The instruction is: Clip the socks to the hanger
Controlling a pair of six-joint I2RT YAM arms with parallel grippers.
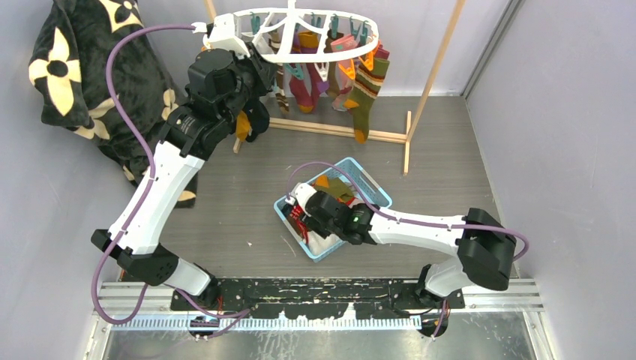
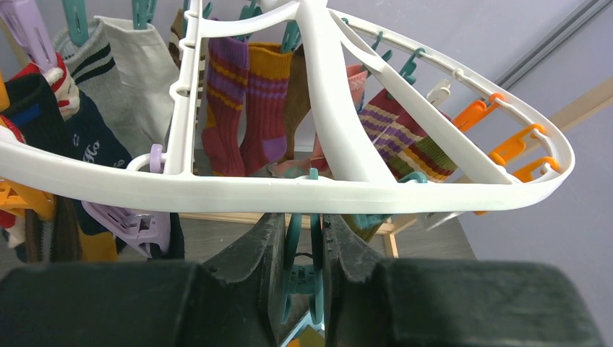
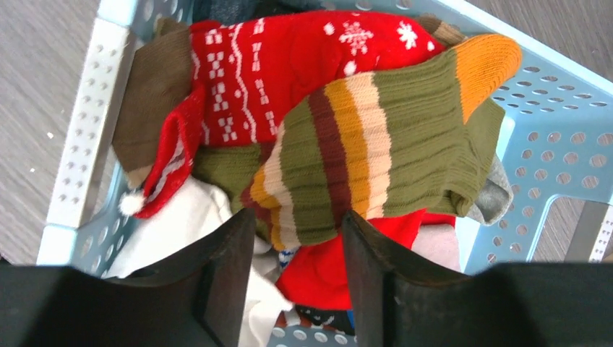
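The white round hanger (image 1: 330, 56) hangs at the top, with several socks clipped around it. In the left wrist view my left gripper is shut on a teal clip (image 2: 302, 278) that hangs from the hanger's near rim (image 2: 253, 194); no sock shows in that clip. My right gripper is down at the blue basket, its fingers part open. Between and just beyond its fingertips lies the cuff end of a striped olive sock (image 3: 426, 137), on top of the pile. Whether the fingers touch the sock, I cannot tell.
The light-blue basket (image 3: 83, 137) holds several socks, among them a red one with white patterns (image 3: 253, 72) and a white one (image 3: 173, 228). A wooden stand (image 1: 337, 130) crosses the floor behind. A dark flowered blanket (image 1: 82, 82) lies at left.
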